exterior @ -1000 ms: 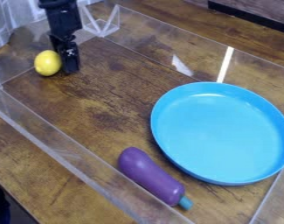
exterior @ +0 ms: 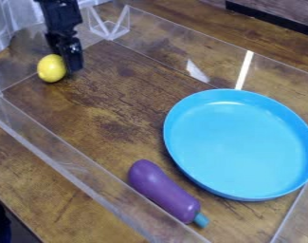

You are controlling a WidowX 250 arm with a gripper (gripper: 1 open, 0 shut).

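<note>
The dark gripper point(exterior: 63, 52) hangs at the top left, just behind and beside a yellow lemon-like object point(exterior: 50, 68) near the left wall of the clear enclosure. Whether its fingers are open or shut is hard to tell. A purple eggplant point(exterior: 161, 188) with a teal stem end lies at the bottom middle. A large blue plate point(exterior: 239, 142) fills the right side.
Clear plastic walls point(exterior: 43, 142) border the wooden surface on several sides. The middle of the wood between the lemon, plate and eggplant is bare.
The gripper has shifted slightly up from where it was beside the lemon. The other objects have not moved.
</note>
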